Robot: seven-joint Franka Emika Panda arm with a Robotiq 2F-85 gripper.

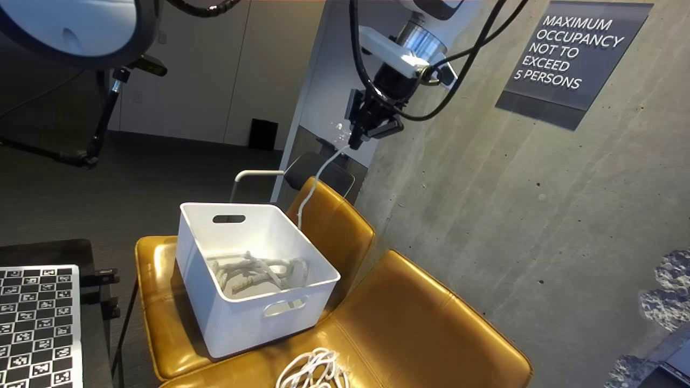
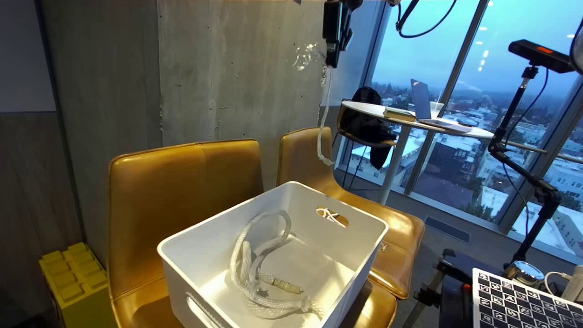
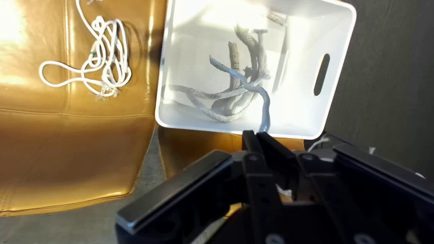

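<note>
My gripper (image 1: pixel 352 143) is shut on one end of a thin pale rope (image 1: pixel 315 181), which dangles below it. In exterior view 1 the rope's lower part runs down to behind the far rim of the white bin (image 1: pixel 223 343). From the wrist view, the held rope (image 3: pixel 264 105) curves out from between my fingertips and overlaps the bin (image 3: pixel 341 73) in the picture, its free end hanging loose. Inside the bin lie thicker whitish ropes (image 2: pixel 240 268), coiled on the floor of it. Exterior view 2 shows the gripper (image 2: pixel 331 65) high above and behind the bin.
A loose bundle of white cord (image 3: pixel 103 61) lies on the tan chair (image 3: pixel 40 158) beside the bin. Chair backs (image 1: pixel 440 310) and the concrete wall (image 1: pixel 582 213) stand close by. A checkered board (image 1: pixel 39 323) is at the left in exterior view 1.
</note>
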